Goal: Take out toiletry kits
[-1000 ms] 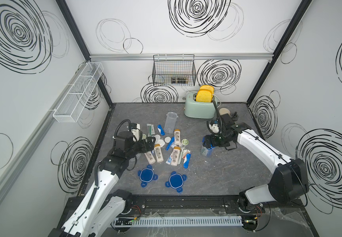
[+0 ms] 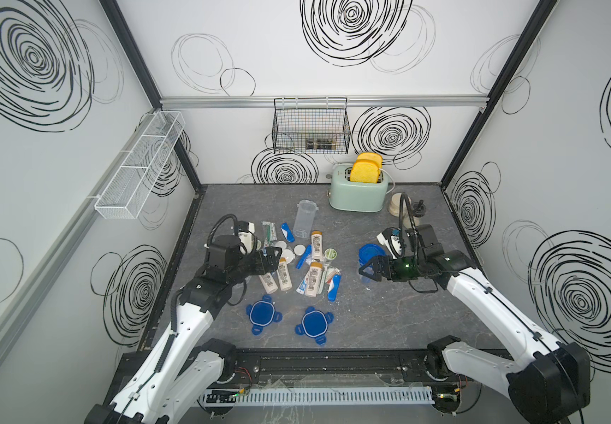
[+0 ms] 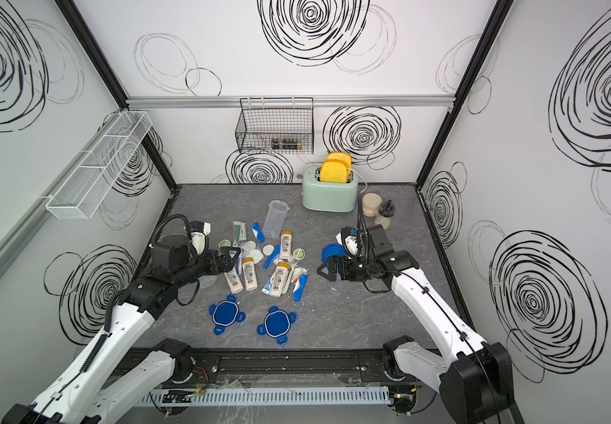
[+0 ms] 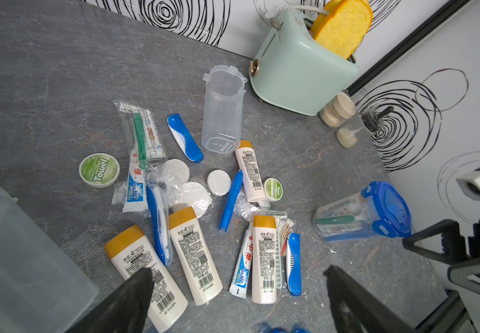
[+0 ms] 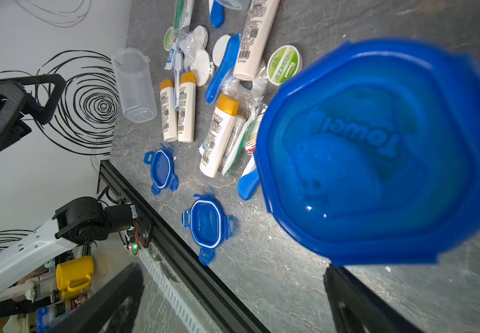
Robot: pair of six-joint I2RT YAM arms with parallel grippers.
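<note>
A closed plastic container with a blue lid and toiletries inside lies on the table right of the loose kit items; its lid fills much of the right wrist view. My open right gripper (image 2: 367, 268) hovers just at it, holding nothing. My left gripper (image 2: 271, 260) is open above the loose bottles (image 4: 194, 258), combs (image 4: 182, 138), toothpaste, toothbrush packs and small round pieces. Two empty clear containers (image 4: 222, 111) lie among them, one at back, one at left. Two blue lids (image 2: 261, 313) lie at the front.
A green toaster (image 2: 357, 194) with yellow bread stands at the back, small jars (image 4: 334, 111) beside it. Baskets (image 2: 311, 130) hang on the back and left walls. The front right of the table is clear.
My right arm has moved toward the front and right, its gripper shifting slightly with it over the blue-lidded container. The left arm and the items have hardly moved.
</note>
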